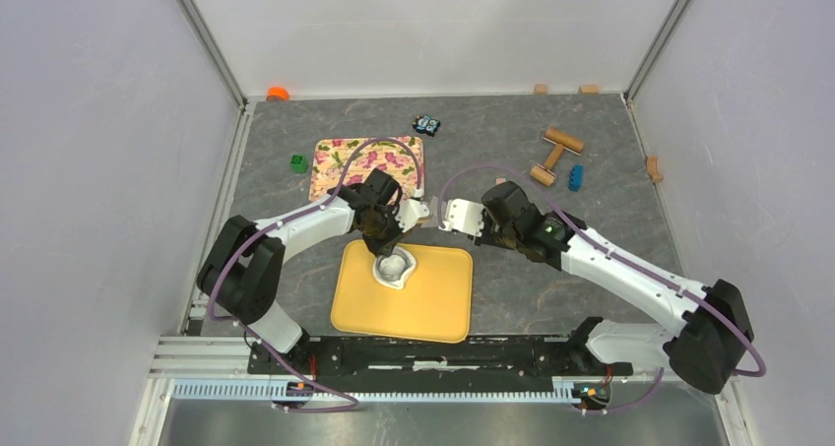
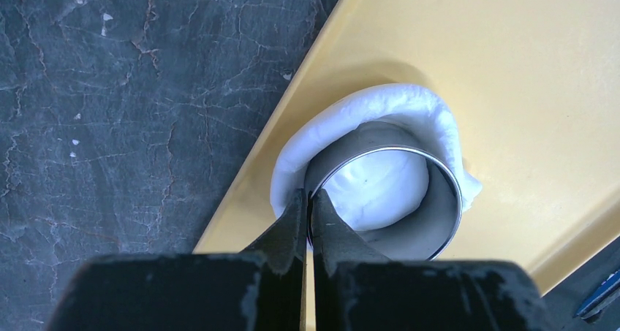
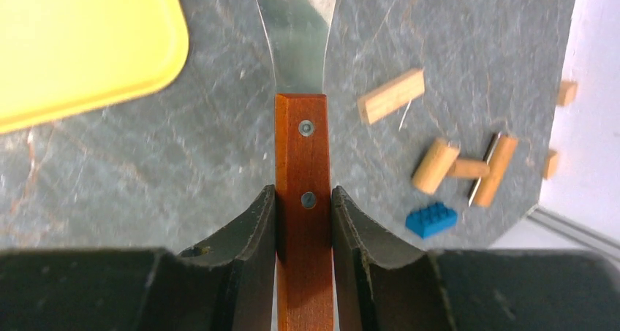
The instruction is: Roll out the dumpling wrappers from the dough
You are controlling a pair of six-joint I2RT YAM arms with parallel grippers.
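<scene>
On the yellow board (image 1: 402, 308), white dough (image 2: 365, 104) surrounds a steel ring cutter (image 2: 439, 221), with a flat white disc (image 2: 373, 185) inside it. My left gripper is shut on the cutter's wall. My right gripper grips the wooden handle (image 3: 300, 156) of a metal spatula, whose blade (image 3: 298, 39) extends away from it above the table, right of and behind the board in the top view.
A floral mat (image 1: 335, 156) lies at the back left. Rolling tools (image 1: 563, 139), a blue brick (image 1: 576, 177) and a wood block (image 3: 391, 95) lie to the right. The right front table is clear.
</scene>
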